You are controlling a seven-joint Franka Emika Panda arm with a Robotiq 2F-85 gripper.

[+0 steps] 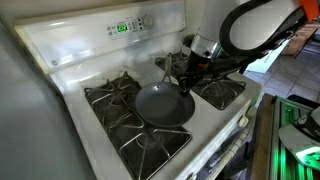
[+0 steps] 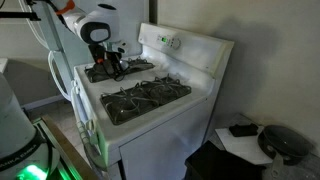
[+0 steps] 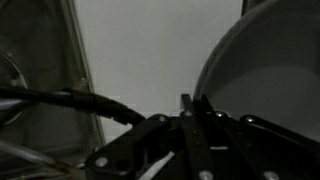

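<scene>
A dark round pan (image 1: 163, 106) is over the inner part of the left burner grates in exterior view 1, its light handle (image 1: 166, 69) pointing to the back panel. At its right edge my gripper (image 1: 184, 92) is shut, its tips at the rim. The wrist view shows the pan (image 3: 270, 70) filling the right side, its thin rim running down to the fingertips of my gripper. The rim appears to be between them. Whether the pan rests on the grates or hangs just above them is hard to tell.
Black grates (image 1: 112, 98) cover the left burners, and another set (image 1: 218, 91) lies right of the gripper. A pale stovetop strip separates them. The control panel (image 1: 110, 30) rises behind. A dark pot (image 2: 286, 143) stands apart at the far right in exterior view 2.
</scene>
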